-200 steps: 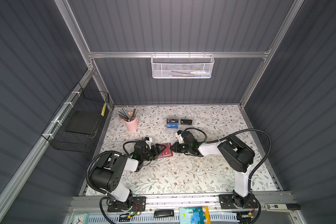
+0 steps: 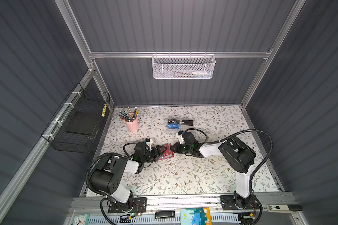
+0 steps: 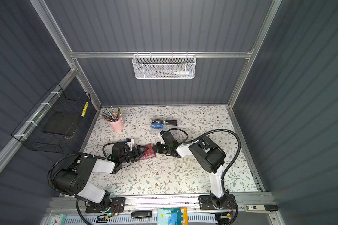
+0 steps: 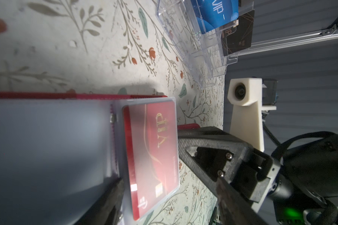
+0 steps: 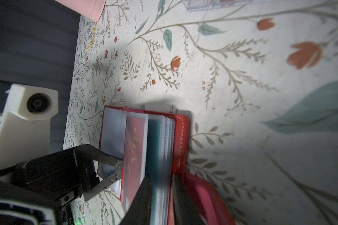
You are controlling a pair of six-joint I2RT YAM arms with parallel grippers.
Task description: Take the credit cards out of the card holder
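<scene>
The red card holder (image 2: 166, 157) lies open on the table between my two grippers. A red VIP card shows in its clear sleeve, over a stack of pages seen edge-on in the right wrist view. My left gripper (image 2: 163, 149) comes in from the left over the holder, and its blurred fingers (image 4: 231, 202) stand apart, open, with the card between them in view. At the holder's right edge is my right gripper (image 2: 173, 148), open, its fingers (image 5: 140, 202) close around the page edges. Contact there cannot be made out.
Behind the holder stands a clear tray (image 2: 172, 131) with blue and black cards. A pink pencil cup (image 2: 132, 125) is at back left. Wire baskets hang on the left and back walls. The front right table is clear.
The left gripper and arm have shifted very slightly, and the holder looks a little more turned or raised. My right arm stays where it was.
</scene>
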